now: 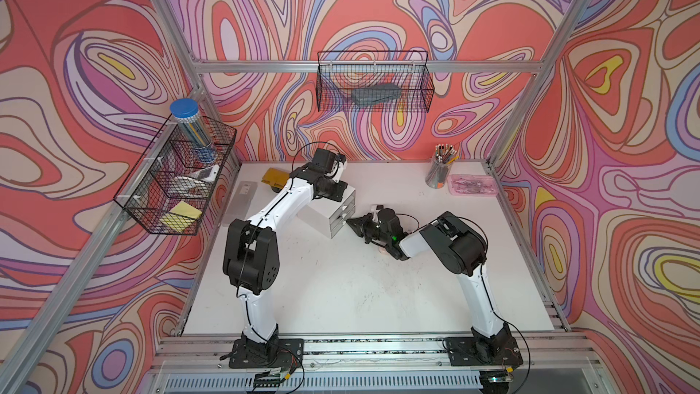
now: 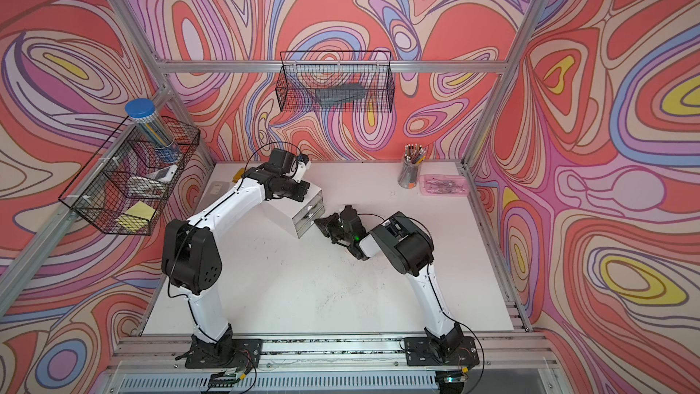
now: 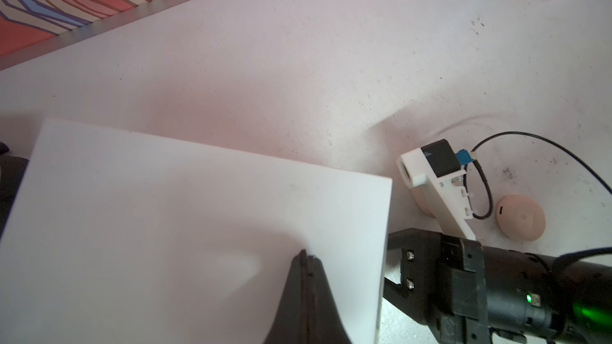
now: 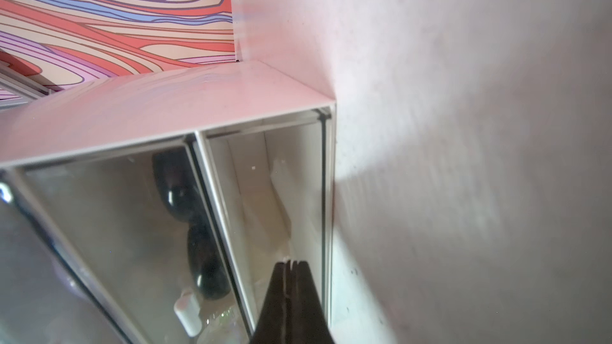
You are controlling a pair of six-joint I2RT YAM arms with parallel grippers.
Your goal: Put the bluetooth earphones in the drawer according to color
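A white drawer box (image 1: 318,213) with clear drawer fronts stands left of centre, its drawers looking closed. My left gripper is shut above or against the box's white top, with nothing seen between its fingers; contact is hard to tell. At the front, my right gripper is shut and empty, close to the lowest clear drawer front (image 4: 293,172). In the left wrist view a round, pale pink earphone case (image 3: 520,217) lies on the table beside the right arm; from above, that arm mostly covers it.
Dark sunglasses (image 4: 207,261) show through the neighbouring drawer front. A pen holder (image 1: 437,174) and a pink tray (image 1: 472,184) stand at the back right. The table's front middle is clear, and a yellow object (image 1: 275,177) sits behind the left arm.
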